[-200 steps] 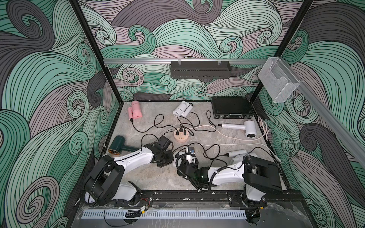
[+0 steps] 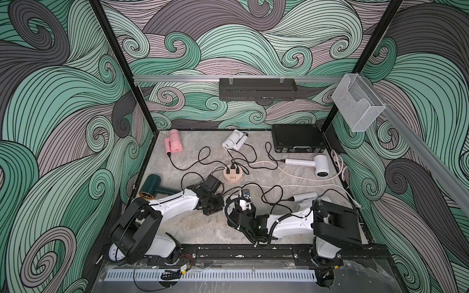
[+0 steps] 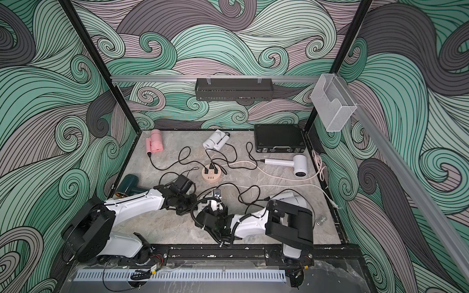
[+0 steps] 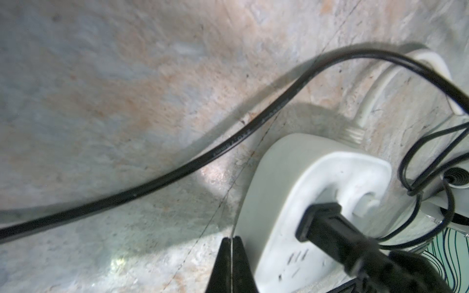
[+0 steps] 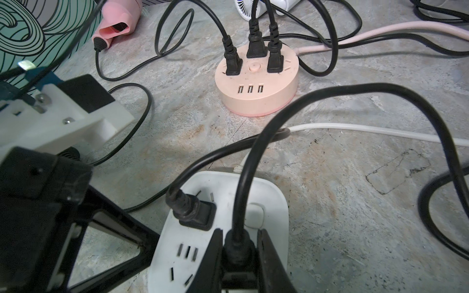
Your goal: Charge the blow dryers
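A white power strip (image 5: 266, 195) lies at the front middle of the table. One black plug sits in its left socket, also seen in the left wrist view. My right gripper is shut on a second black plug (image 5: 238, 258), directly over the strip; whether its prongs are in a socket is hidden. In the left wrist view my left gripper is shut with nothing between its fingers, its tips at the side wall of the strip. Blow dryers on the table: green (image 2: 154, 187), pink (image 2: 174, 141), white folded (image 2: 235, 139), white long-handled (image 2: 312, 165).
A round pink power strip (image 5: 259, 95) with several plugs stands just behind the white one. Black cables loop across the middle. A black case (image 2: 298, 137) fills the back right. Another white dryer (image 2: 303, 197) lies partly behind my right arm.
The left arm has shifted slightly right, closer to the white strip. My right gripper stays over the strip with only a slight shift. The dryers have not moved.
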